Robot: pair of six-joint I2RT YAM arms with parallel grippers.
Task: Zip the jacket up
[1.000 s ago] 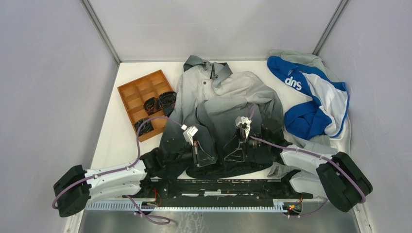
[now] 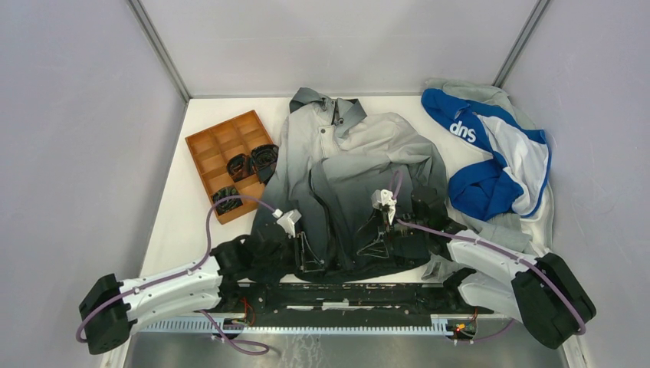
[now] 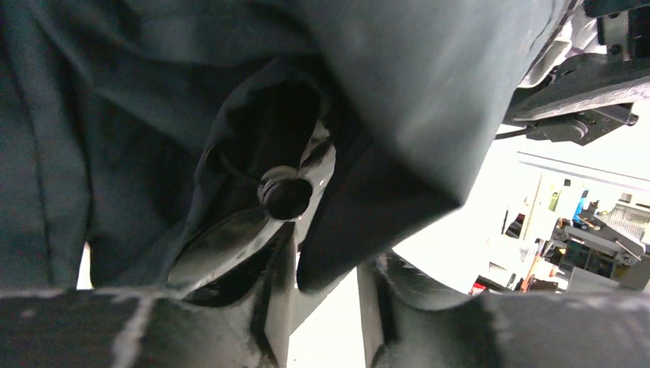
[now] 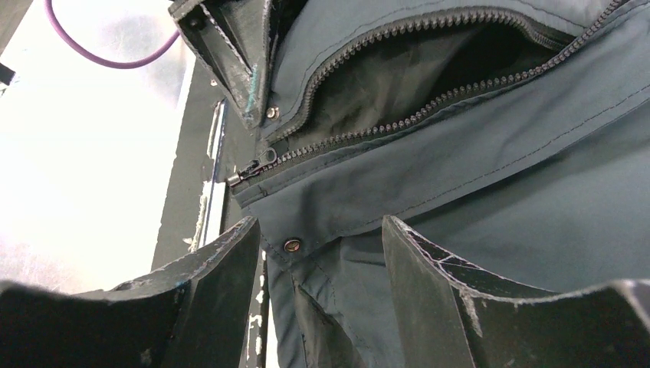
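The grey jacket lies spread on the table, its collar at the far side and its darker hem towards me. The front gapes between two rows of zipper teeth, which run together near the hem in the right wrist view. There the zipper pull sits just above the bottom end of the zipper. Near the hem, my left gripper is partly open; a dark fabric edge shows between its fingers, not visibly clamped. My right gripper stands open over the hem by a snap button, nothing gripped.
At the left stands a wooden compartment box with rolled dark items. A blue and white garment lies at the right over grey cloth. Bare white table shows at the left.
My left gripper has moved left and towards the hem, and its fingers have come closer together. The right gripper has shifted only slightly. The jacket's front edges have moved a little near the left gripper.
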